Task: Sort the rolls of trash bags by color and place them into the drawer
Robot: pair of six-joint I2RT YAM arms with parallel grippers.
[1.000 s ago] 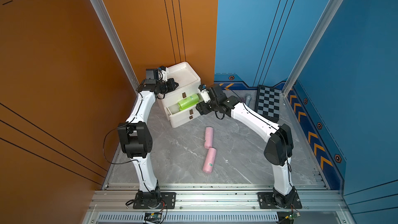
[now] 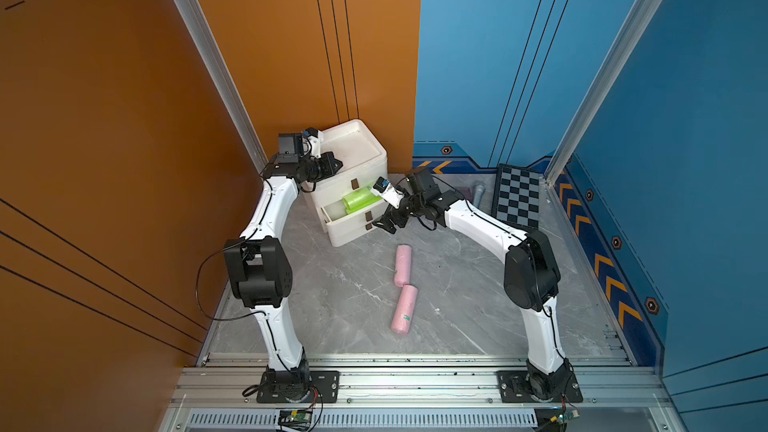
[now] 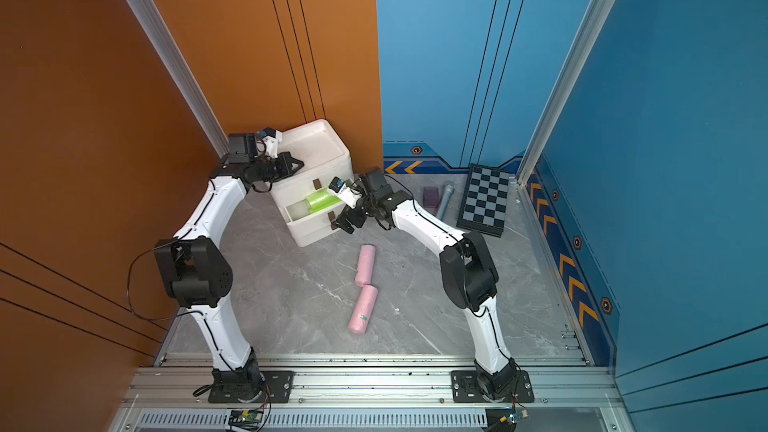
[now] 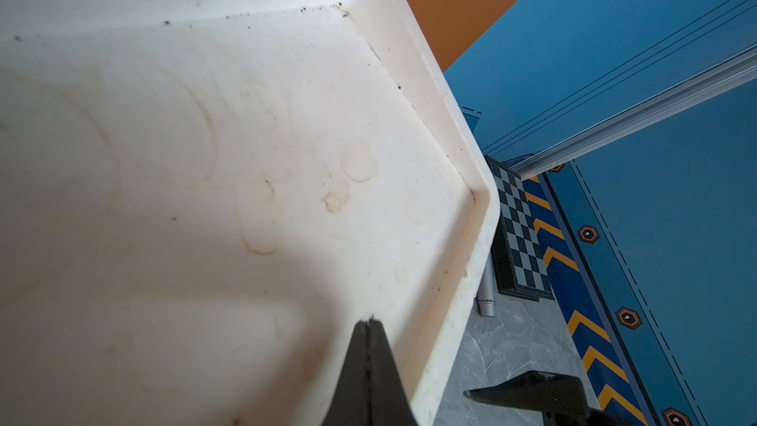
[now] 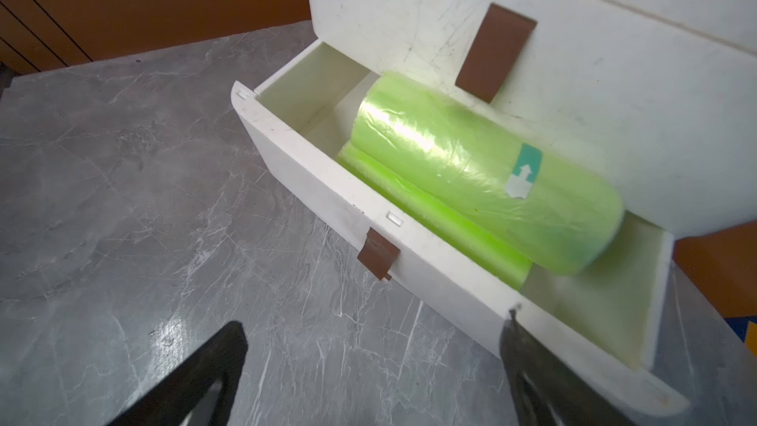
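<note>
A white drawer unit [image 2: 369,161] has its lower drawer [image 5: 299,157] pulled out, holding green rolls [image 5: 481,173] [image 2: 360,198]. Two pink rolls [image 2: 403,264] [image 2: 404,309] lie end to end on the table in front. My left gripper is shut over the white top tray [image 4: 236,110], nothing seen between its fingers. My right gripper [image 2: 389,217] stands open just in front of the drawer, its fingers either side of the view in the right wrist view, with nothing between them.
A checkerboard [image 3: 483,196], a grey cylinder [image 3: 445,200] and a dark purple block [image 3: 430,197] lie at the back right. The table [image 2: 464,296] is clear at front right.
My right arm has shifted leftward and lower toward the drawer since about a second ago. The left arm has barely moved, and the rolls lie as before.
</note>
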